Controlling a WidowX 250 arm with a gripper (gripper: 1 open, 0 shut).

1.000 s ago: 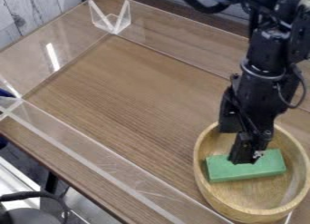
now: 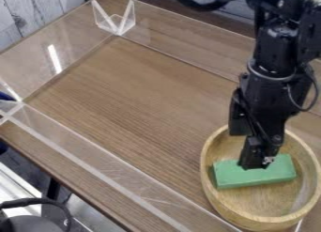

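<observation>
A green block (image 2: 253, 175) lies in a round wooden bowl (image 2: 264, 212) at the lower right. My black gripper (image 2: 257, 149) hangs over the bowl, pointing down, its fingers just above or at the block's back part. It is open; whether its tips touch the block cannot be told.
The wooden table (image 2: 119, 100) is mostly clear to the left of the bowl, with clear raised edging along its left and back. A black object lies outside the table at the lower left.
The gripper has shifted slightly over the bowl; the block and bowl look nearly unchanged.
</observation>
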